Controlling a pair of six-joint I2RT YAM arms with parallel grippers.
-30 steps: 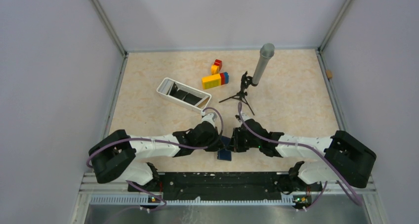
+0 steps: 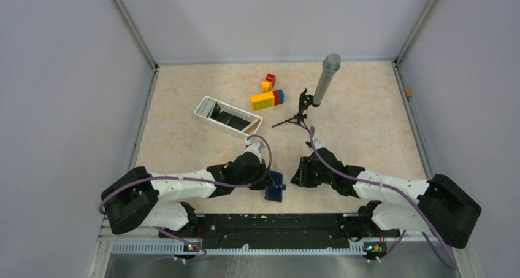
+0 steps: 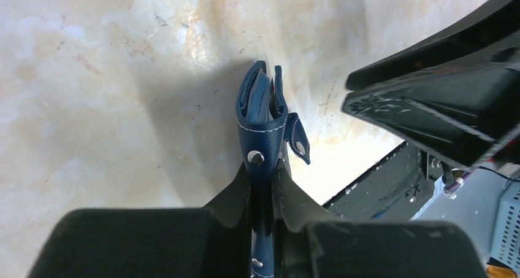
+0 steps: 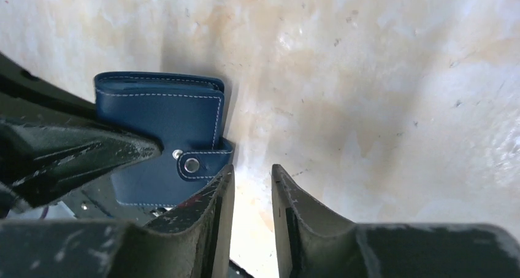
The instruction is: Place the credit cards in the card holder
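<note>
The dark blue card holder is pinched in my left gripper, which is shut on it. It stands on edge, with light blue sleeves showing at its top; I cannot make out separate cards. Its short strap sticks out on the right. In the right wrist view the strap's stud sits beside another stud on the holder's face, so the strap looks unfastened. My right gripper is open, empty, and just right of the holder, apart from it.
Behind the arms lies a white tray with dark panels in it. Toy blocks and a grey microphone on a small tripod stand at the back. The right side of the table is clear.
My right gripper has drawn back right. My left gripper has shifted slightly left and toward the front edge with the holder.
</note>
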